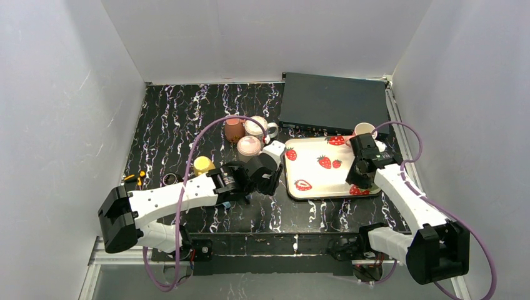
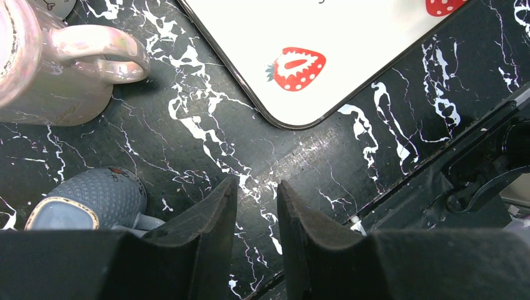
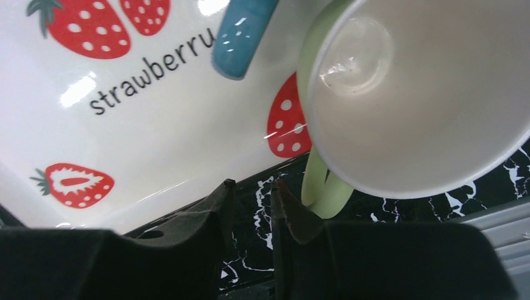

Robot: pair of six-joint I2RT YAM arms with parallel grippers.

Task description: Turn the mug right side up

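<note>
A pale green mug (image 3: 325,194) with a cream interior, its open top facing up, fills the right of the right wrist view on the strawberry tray (image 3: 125,137); its handle points toward my right gripper, whose fingers stand part open just left of that handle, nothing visible between them. A blue piece (image 3: 244,37) shows beside it. In the top view my right gripper largely hides that mug. My left gripper hangs over bare table left of the tray, fingers a little apart with nothing visible between the tips.
Several mugs stand left of the tray, among them a pale mug (image 2: 75,94), a blue mug (image 2: 112,197) and a yellow mug (image 1: 203,164). A dark flat box (image 1: 332,100) lies behind the tray. The table's front middle is clear.
</note>
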